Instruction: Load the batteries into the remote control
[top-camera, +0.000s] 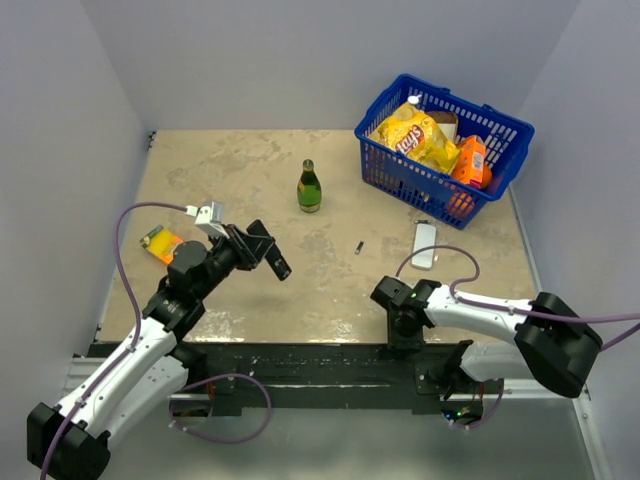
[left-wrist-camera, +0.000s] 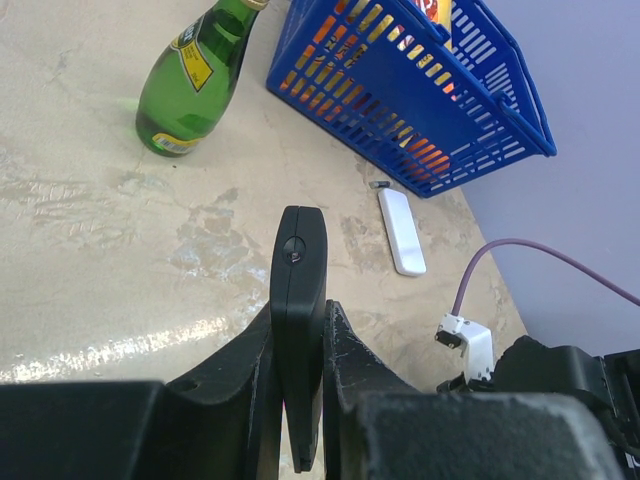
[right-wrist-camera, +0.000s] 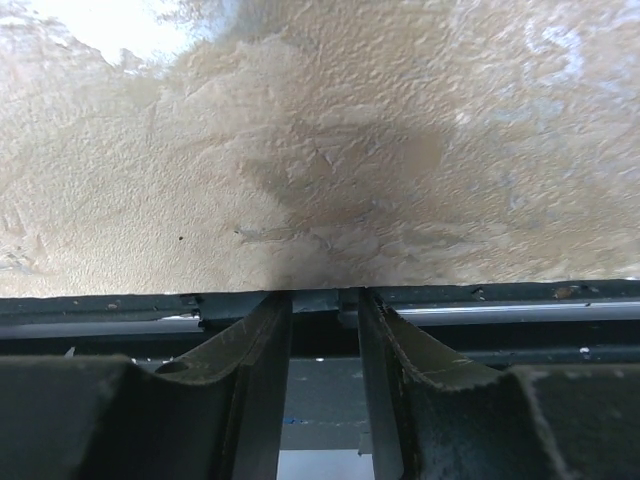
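Observation:
My left gripper (top-camera: 255, 240) holds a black remote (left-wrist-camera: 298, 260) upright, shut on it above the table's left-centre; in the top view it tilts down to the right. My right gripper (top-camera: 405, 335) is low at the table's front edge, pointing down; in its wrist view the dark fingertips (right-wrist-camera: 270, 320) sit close together over the edge, a narrow gap between them, with no object seen in it. A small battery-like item (top-camera: 359, 247) lies on the middle of the table. A white slim object (top-camera: 423, 245) lies at the right, with a small dark piece at its top end.
A blue basket (top-camera: 440, 180) of snacks stands back right. A green bottle (top-camera: 309, 190) stands at back centre, and a yellow packet (top-camera: 160, 240) lies at far left. The table (top-camera: 240, 310) is mostly clear in front.

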